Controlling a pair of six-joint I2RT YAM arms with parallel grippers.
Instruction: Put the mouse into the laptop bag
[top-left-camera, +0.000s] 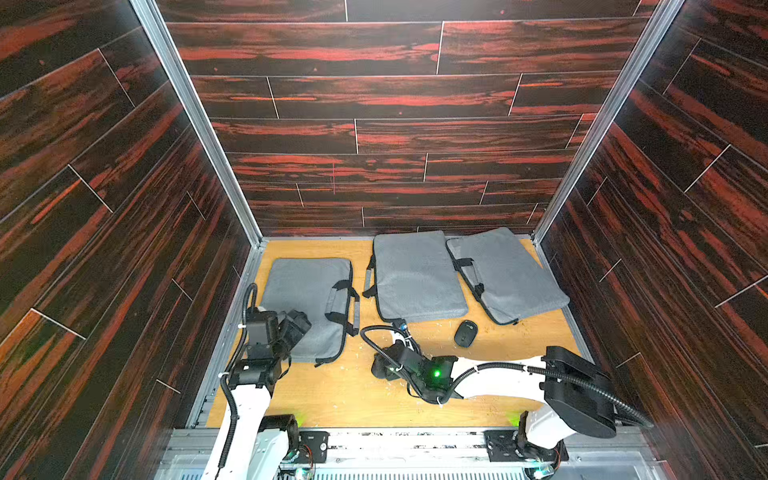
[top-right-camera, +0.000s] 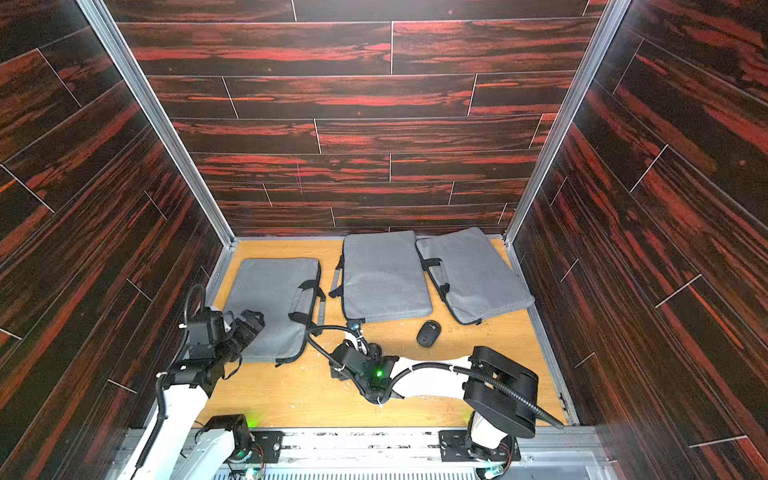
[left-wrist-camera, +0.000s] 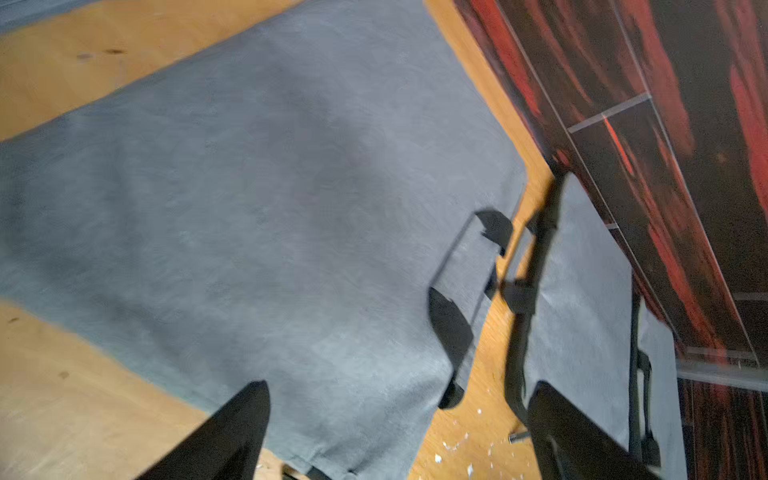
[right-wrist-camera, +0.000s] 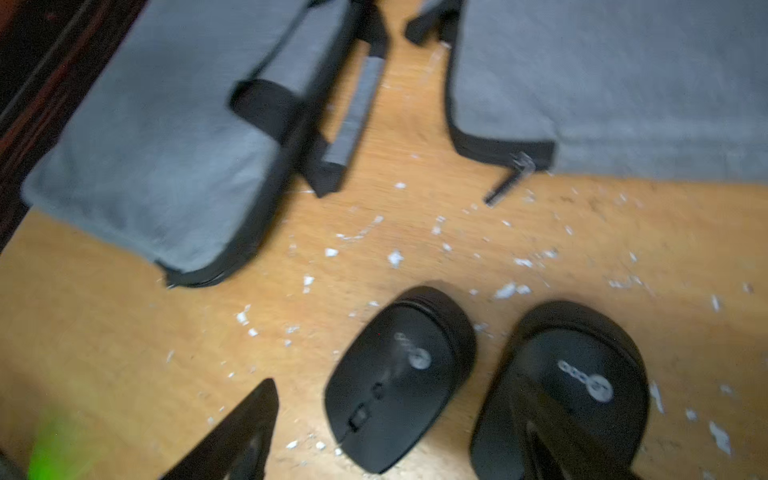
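Two black mice lie close together on the wooden table in the right wrist view: the left mouse (right-wrist-camera: 400, 376) and the right mouse (right-wrist-camera: 576, 376). My right gripper is open above them, one finger overlapping the right mouse. In the top left view, the right arm mostly hides this pair. A third mouse (top-left-camera: 465, 333) lies apart, below the right-hand bag. Three flat grey laptop bags lie on the table: the left bag (top-left-camera: 308, 280), the middle bag (top-left-camera: 417, 276) and the right bag (top-left-camera: 512, 276). My left gripper is open over the left bag, nothing between its fingers.
Dark wood-patterned walls close in the table (top-left-camera: 336, 408) at the back and sides. Small white flakes are scattered near the mice. Bare table shows along the front and right of the lone mouse.
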